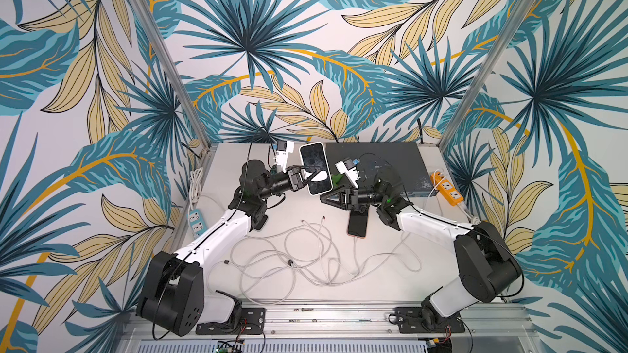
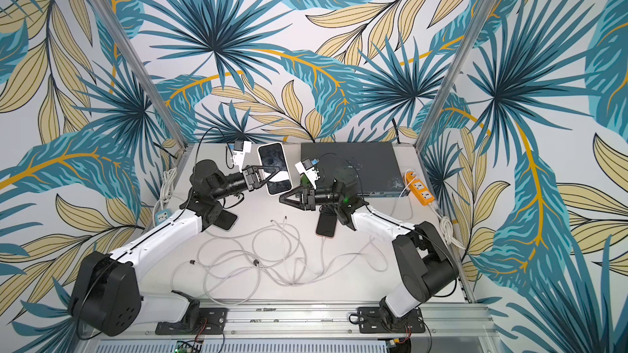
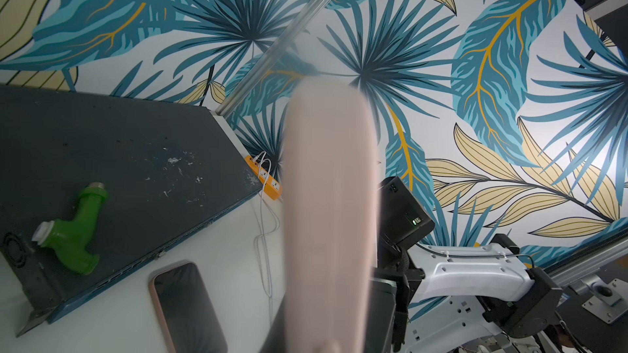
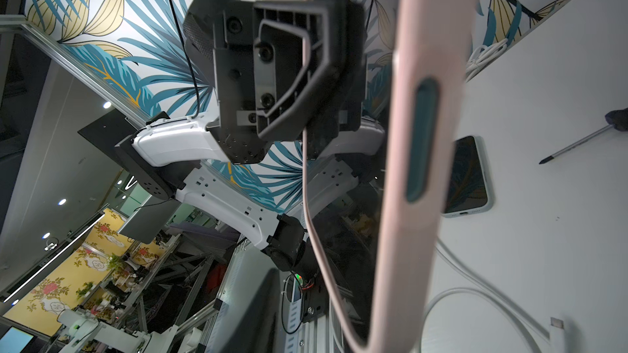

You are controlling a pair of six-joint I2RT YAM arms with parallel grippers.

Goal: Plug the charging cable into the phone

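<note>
My left gripper (image 1: 307, 176) is shut on a phone (image 1: 314, 160) in a pale pink case, held raised at table centre; its edge fills the left wrist view, blurred. My right gripper (image 1: 327, 198) is just below the phone's lower end, part open; whether it holds anything is unclear. In the right wrist view a white cable (image 4: 307, 209) lies on the table beyond the held phone. Loose white cables (image 2: 255, 255) lie looped on the table.
Other phones (image 1: 356, 223) lie on the table. A dark metal case (image 1: 405, 157) with a green fitting (image 3: 72, 235) is at the back right. An orange power strip (image 1: 446, 187) is on the right, a screwdriver (image 4: 575, 137) also on the table.
</note>
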